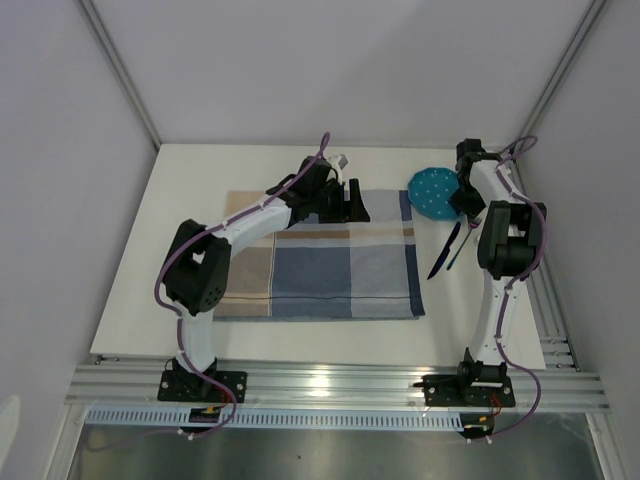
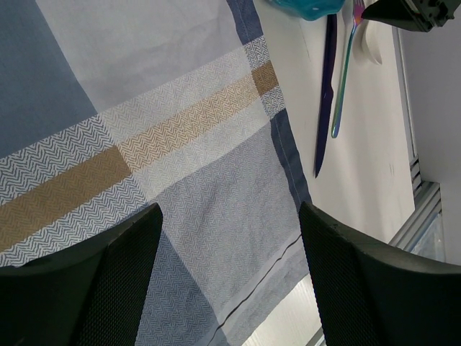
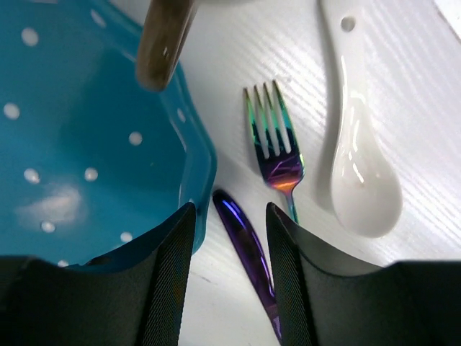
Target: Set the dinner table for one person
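A teal dotted plate (image 1: 431, 193) lies right of the checked placemat (image 1: 310, 275). My right gripper hangs over the plate's right rim, fingers apart and open; the rim shows between them. Close by, a rainbow fork (image 3: 279, 162), a purple knife (image 3: 245, 249) and a white spoon (image 3: 364, 187) lie on the table. My left gripper hovers open above the placemat, only cloth showing beneath it.
The white table (image 1: 160, 290) is clear left of the placemat and along its front. Walls and metal rails border the table. A brown object, partly seen, is at the top of the right wrist view.
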